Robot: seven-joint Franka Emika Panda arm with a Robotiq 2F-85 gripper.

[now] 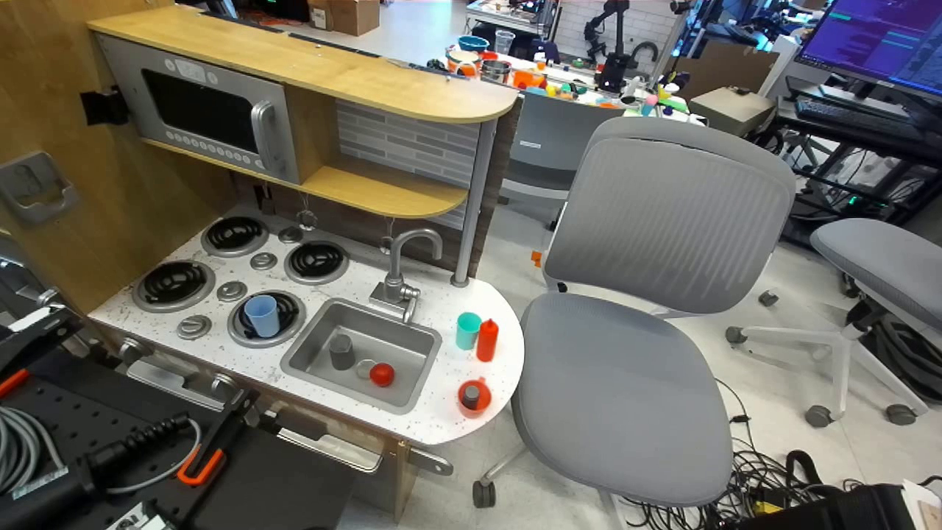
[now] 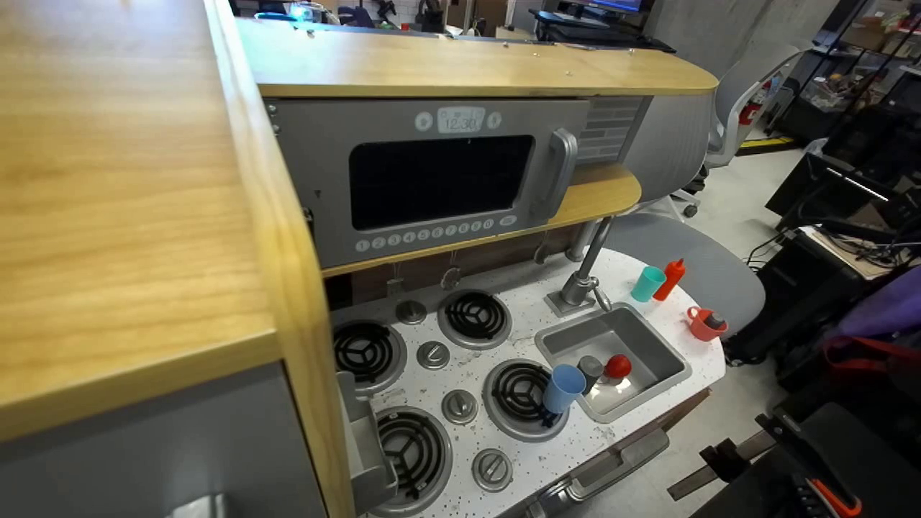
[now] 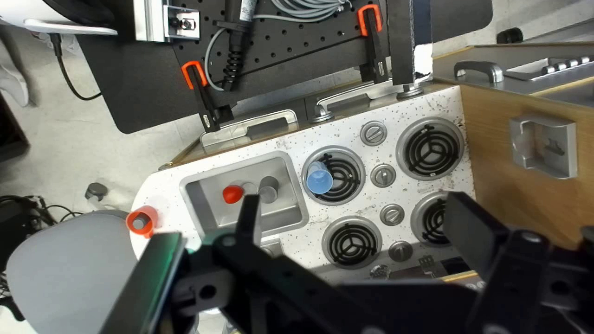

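Observation:
High over the toy kitchen counter, my gripper stands open in the wrist view, its fingers wide apart and empty. It does not show in the exterior views. A blue cup (image 1: 262, 315) stands on the front burner beside the sink (image 1: 415, 399). Inside the sink are a dark grey cup (image 1: 341, 352) and a red ball-like item (image 1: 382, 375). On the counter's rounded end are a teal cup (image 1: 468, 330), a red squeeze bottle (image 1: 487, 340) and an orange-red mug (image 1: 474, 398) with a dark item in it. The wrist view mostly hides the teal cup behind a finger.
The faucet (image 1: 397, 274) rises behind the sink. A microwave (image 2: 440, 173) and a wooden shelf (image 1: 397, 190) overhang the counter's back. Several knobs sit among the burners. A grey chair (image 1: 618, 397) stands against the rounded end.

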